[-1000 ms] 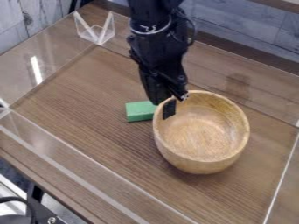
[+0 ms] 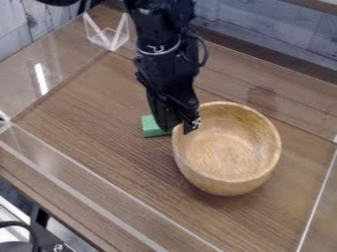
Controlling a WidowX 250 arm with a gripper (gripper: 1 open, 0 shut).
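Note:
The black gripper (image 2: 179, 122) hangs from the arm over the left rim of a light wooden bowl (image 2: 227, 157), its fingertips low near that rim; it looks shut, with nothing visible between its fingers. A green block (image 2: 153, 129) lies on the wooden table just left of the bowl, partly hidden behind the gripper.
The wooden table (image 2: 86, 148) is clear to the left and in front. A clear plastic object (image 2: 108, 28) stands at the back left. Grey boards line the back, and dark cables lie at the bottom left corner.
The gripper and arm have shifted slightly, the fingertips a little lower and to the left. The bowl and green block look unmoved.

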